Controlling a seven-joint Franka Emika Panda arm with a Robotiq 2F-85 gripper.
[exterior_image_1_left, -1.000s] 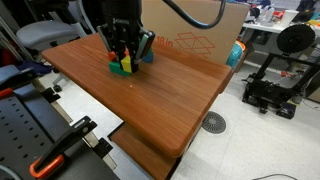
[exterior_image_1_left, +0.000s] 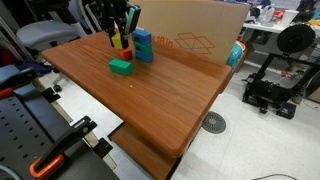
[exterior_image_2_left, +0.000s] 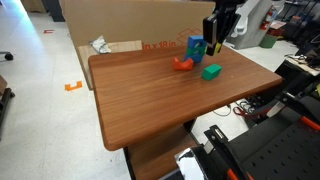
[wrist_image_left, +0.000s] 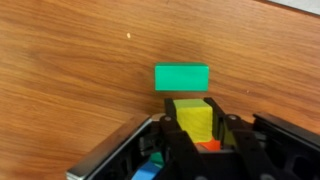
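A yellow block (wrist_image_left: 193, 119) is held in my gripper (exterior_image_1_left: 119, 40), which is shut on it above the table. Above it in the wrist view, a green block (wrist_image_left: 181, 77) lies flat and alone on the wood. Blue blocks (exterior_image_1_left: 142, 42) stand stacked beside the gripper in the first exterior view. A red piece (exterior_image_2_left: 183, 63) lies close to the blue stack in the second exterior view. From the wrist, part of the red and blue pieces is hidden behind my fingers.
The wooden table (exterior_image_1_left: 165, 98) is bare across its near and right parts. A cardboard box (exterior_image_1_left: 195, 30) stands behind the blocks, along the table's back edge.
The yellow block has risen with my gripper and moved back and left, away from the green block. The green block and blue stack now show more clearly.
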